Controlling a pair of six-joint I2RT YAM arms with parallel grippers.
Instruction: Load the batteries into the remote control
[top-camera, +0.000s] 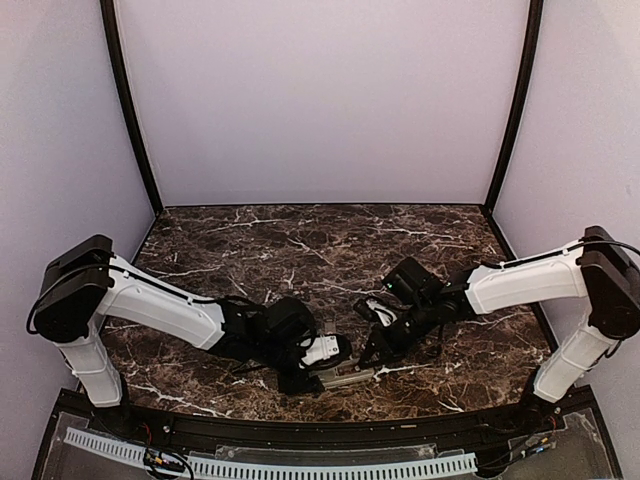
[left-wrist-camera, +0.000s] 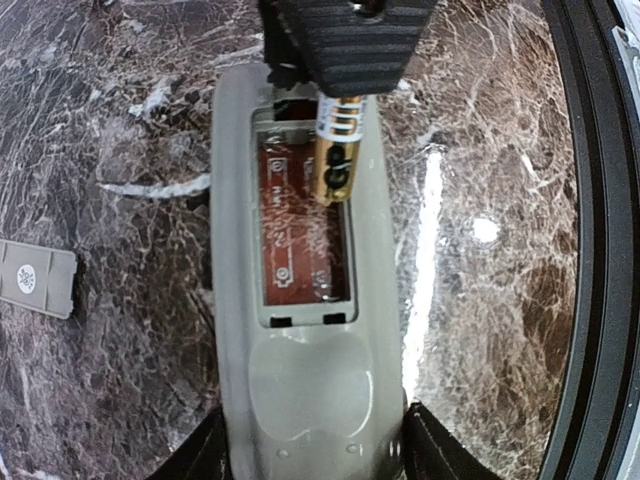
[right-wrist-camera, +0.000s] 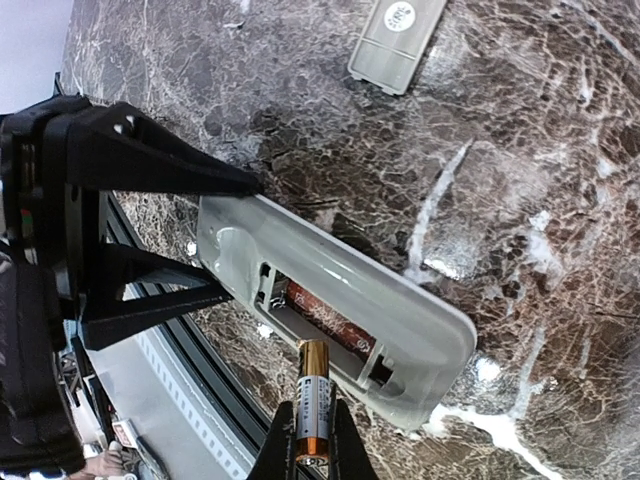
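Observation:
The grey remote (left-wrist-camera: 300, 380) lies on the marble table with its battery compartment (right-wrist-camera: 325, 320) uncovered, red inside. My left gripper is open around one end of the remote, fingers close against its sides. My right gripper is shut on a battery with a gold end, held tilted over the compartment in the left wrist view. In the top view both grippers meet at the front middle, partly hiding the remote (top-camera: 345, 378).
The loose battery cover (right-wrist-camera: 395, 40) lies on the table apart from the remote. The table's dark front rail (top-camera: 320, 430) is close by. The back of the marble table (top-camera: 320, 240) is clear.

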